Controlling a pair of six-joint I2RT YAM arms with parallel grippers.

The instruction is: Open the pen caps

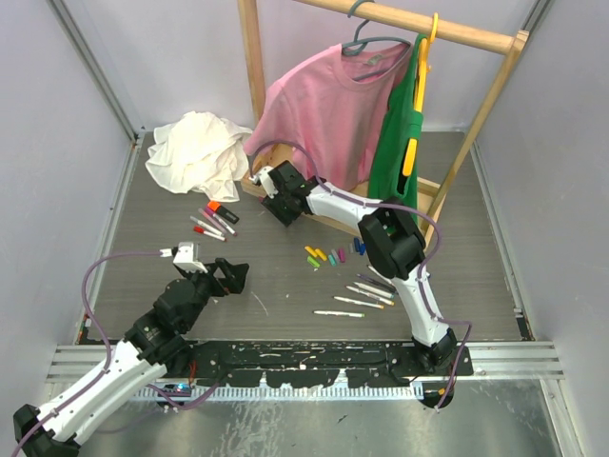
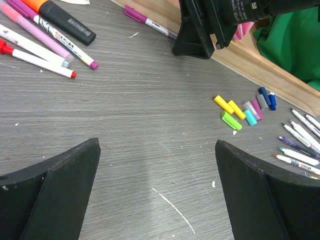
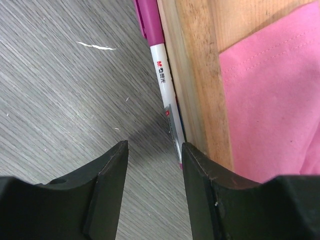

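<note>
Against the wooden base of the rack lies a white pen with a purple cap, its body running down toward my right gripper. That gripper is part open, low over the table; the pen's lower end is beside its right fingertip, not clasped. My left gripper stands wide open above bare table, nothing between its fingers. Capped markers lie in a group at the left, among them a thick black one with an orange cap. Several loose caps sit mid-table, and uncapped pens lie at the right.
The wooden rack base borders the pen closely on one side. A pink shirt and a green garment hang over it. White cloth is heaped at the back left. Front-middle table is clear.
</note>
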